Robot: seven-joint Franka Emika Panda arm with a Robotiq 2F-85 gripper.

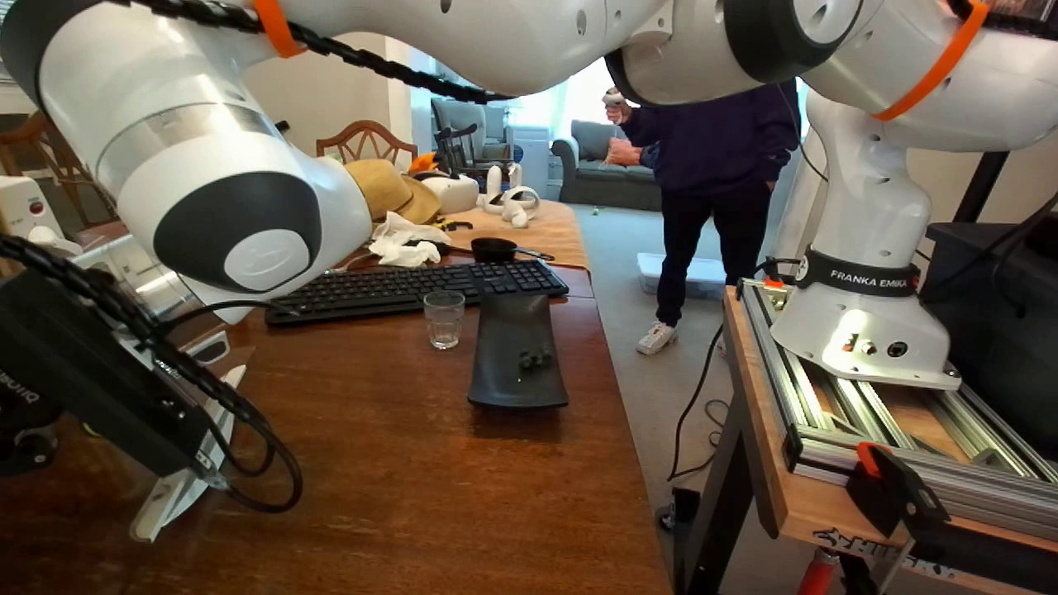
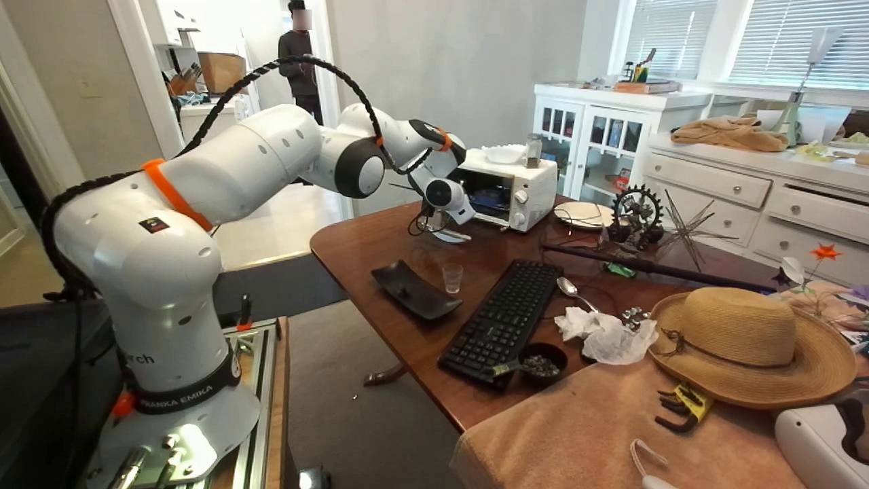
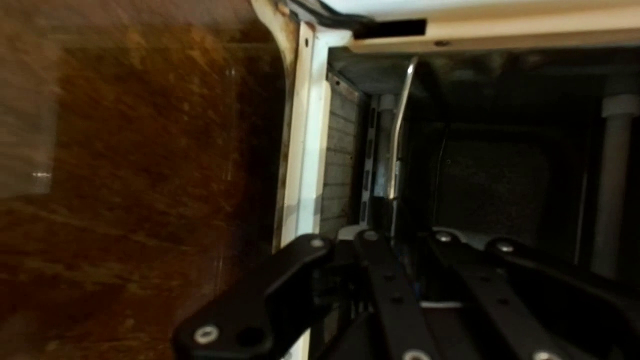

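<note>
In the wrist view my gripper is at the mouth of a white toaster oven (image 3: 310,138), its black fingers (image 3: 393,288) drawn close together. Something seems to sit in the narrow gap, but it is too dark to make out. Just ahead, a thin metal wire (image 3: 396,138) inside the oven runs toward that gap. The lowered glass door (image 3: 150,150) lies to the left in this view. From the second exterior view, the arm reaches to the front of the oven (image 2: 529,195), and the fingertips are hidden.
On the table, a black tray (image 1: 511,342) carries small dark pieces beside a clear glass (image 1: 444,319). A keyboard (image 2: 509,318), a dark bowl (image 2: 543,363) and a straw hat (image 2: 749,342) lie farther along. The near tabletop (image 1: 426,496) is clear.
</note>
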